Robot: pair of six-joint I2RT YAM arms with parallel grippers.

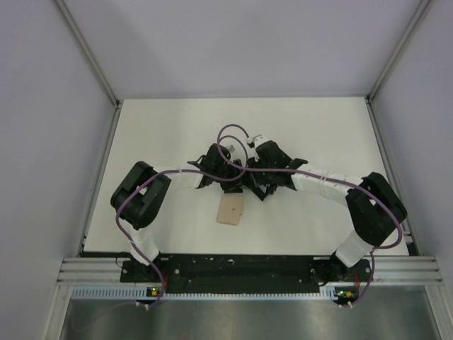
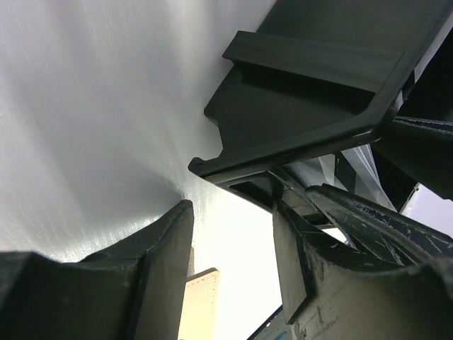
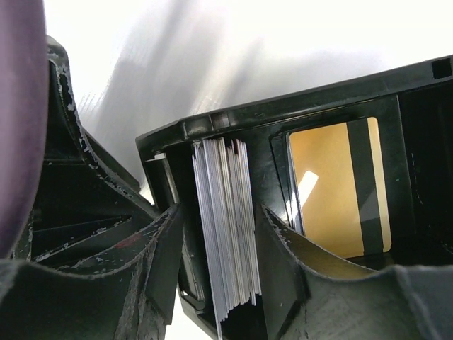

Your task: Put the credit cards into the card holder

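The black card holder (image 3: 425, 170) lies between both grippers, holding a stack of white card edges (image 3: 223, 212) in a slot and an orange card (image 3: 322, 191) beside it. My right gripper is part open over the stack, one finger either side of it; whether it touches the cards is unclear. My left gripper is part open at the holder's outer end, one fingertip close to its rim.
Tan flat cards (image 1: 228, 210) lie on the white table (image 1: 156, 120) just in front of the grippers. The table's sides and back are clear. Both arms crowd the middle.
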